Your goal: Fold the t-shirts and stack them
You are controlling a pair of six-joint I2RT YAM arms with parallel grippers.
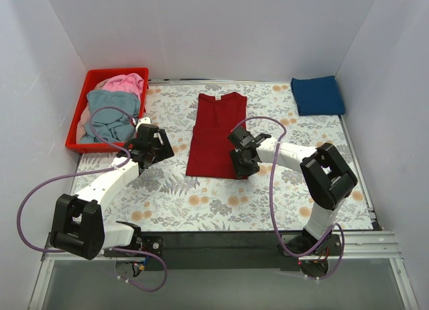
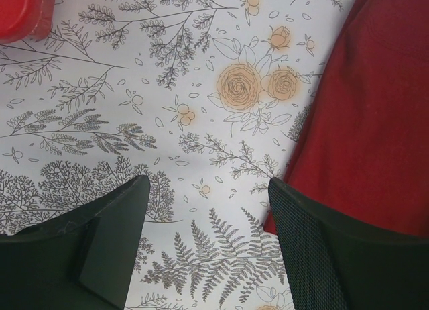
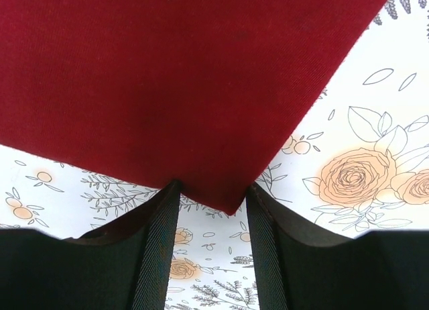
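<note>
A dark red t-shirt (image 1: 216, 139) lies flat as a long narrow shape mid-table, its collar end toward the back wall. In the right wrist view, the shirt's front right corner (image 3: 224, 196) sits between the parted fingertips of my right gripper. That gripper is open, low over the cloth, and part of this corner is hidden by it in the top view. My left gripper stands open left of the shirt, over bare tablecloth. The shirt's left edge (image 2: 315, 142) shows beyond its right finger.
A red bin (image 1: 75, 132) with pink, grey-blue and beige cloths stands at the back left, close to the left arm. A folded navy cloth (image 1: 318, 96) lies at the back right. Flowered tablecloth (image 1: 221, 209) is clear in front of the shirt.
</note>
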